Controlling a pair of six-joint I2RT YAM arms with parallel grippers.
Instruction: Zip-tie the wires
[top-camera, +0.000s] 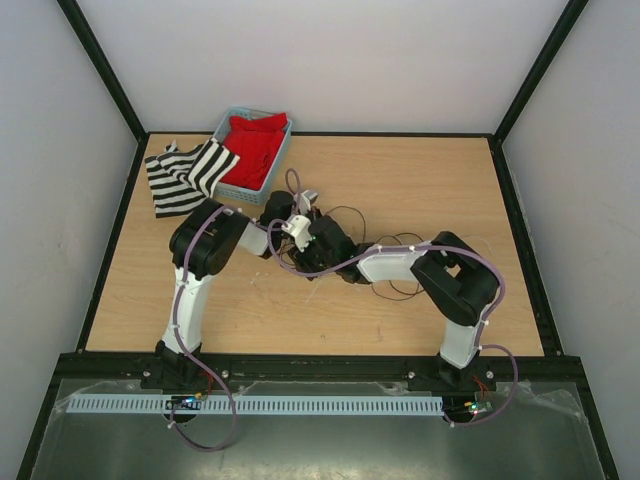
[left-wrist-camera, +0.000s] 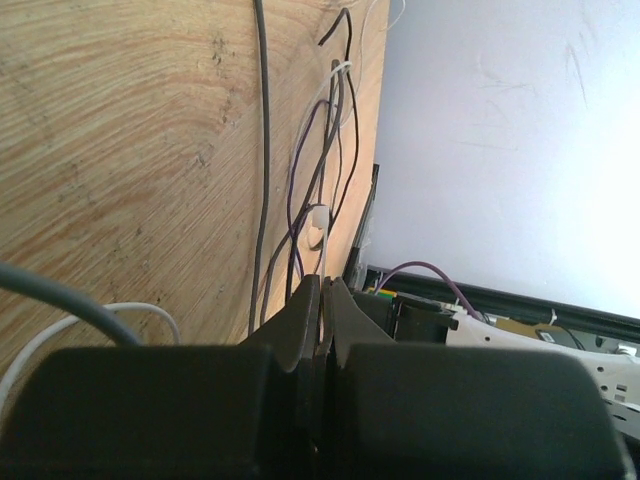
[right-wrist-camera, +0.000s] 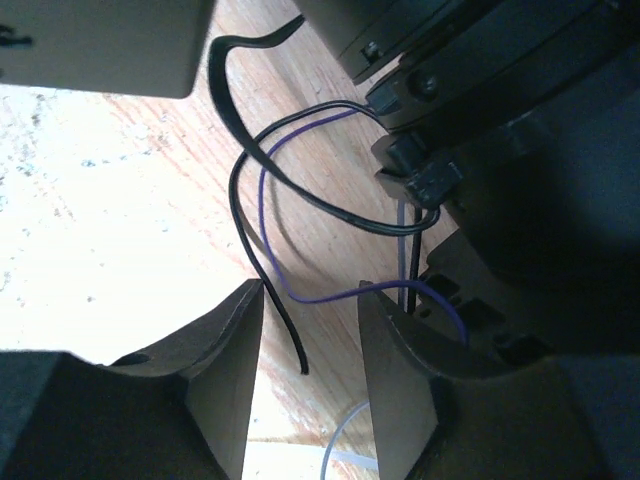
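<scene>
A loose bundle of black and purple wires lies on the table in the left wrist view. The white head of a zip tie sits against the bundle, and its thin white tail runs down to my left gripper, which is shut on it. My right gripper stands open by the wire ends. In the right wrist view a purple wire and a black wire cross the gap between its fingers; neither is clamped. From the top, the arms hide most of the bundle.
The two grippers are crowded close together. Trailing wires lie beneath and beside the right forearm. A blue basket with red cloth and a striped cloth occupy the back left. The table's right and front parts are mostly clear.
</scene>
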